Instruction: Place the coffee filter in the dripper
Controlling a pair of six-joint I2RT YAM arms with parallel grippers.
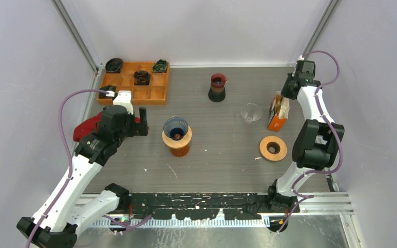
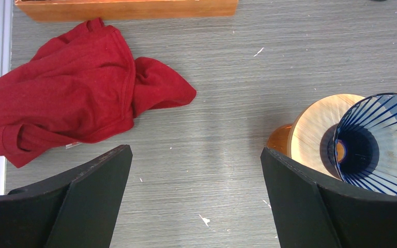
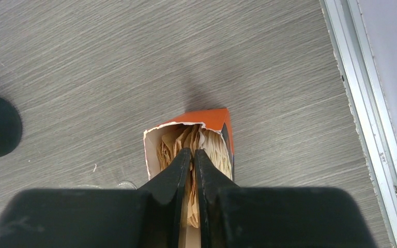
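Observation:
An orange box (image 1: 275, 120) holds brown and pale paper filters (image 3: 214, 150). My right gripper is at its opening, fingertips nearly together over the filters; whether paper is between them is unclear. The blue ribbed dripper (image 1: 176, 126) sits on a wooden stand (image 1: 179, 150), and appears at the right of the left wrist view. My left gripper is open above the table, left of the dripper, with nothing between its fingers.
A red cloth (image 2: 72, 93) and wooden organizer (image 1: 155, 93) are at the left. A dark red pitcher (image 1: 217, 93), clear glass dripper (image 1: 250, 111) and wooden ring (image 1: 263, 150) stand on the table. The front middle is clear.

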